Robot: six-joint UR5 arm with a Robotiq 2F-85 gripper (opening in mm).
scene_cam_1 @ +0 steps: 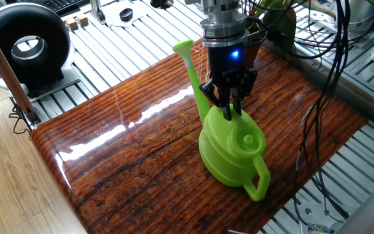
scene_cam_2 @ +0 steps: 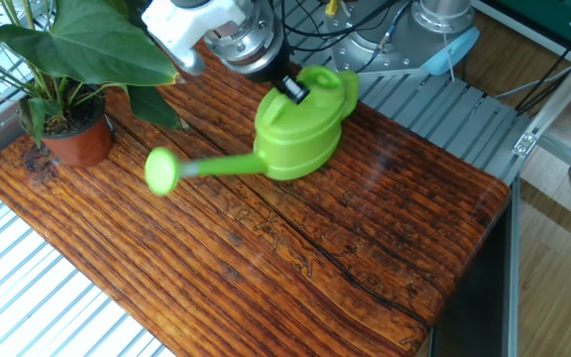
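A bright green watering can (scene_cam_1: 223,153) is over the wooden tabletop, its long spout reaching toward the back in exterior view 1. My gripper (scene_cam_1: 232,112) comes down on top of the can, its fingers close together and shut on the narrow top handle. From the other side, in exterior view 2, the can (scene_cam_2: 300,139) has its spout pointing left, with the round sprinkler head (scene_cam_2: 163,172) over the table. There the fingertips of my gripper (scene_cam_2: 293,91) meet the top handle. Whether the can's base touches the wood is hard to tell.
A potted plant (scene_cam_2: 79,141) with broad leaves stands at the left in exterior view 2, beyond the sprinkler head. Black cables (scene_cam_1: 326,84) hang to the right of the arm in exterior view 1. The table's (scene_cam_2: 365,268) left side is clear in exterior view 1.
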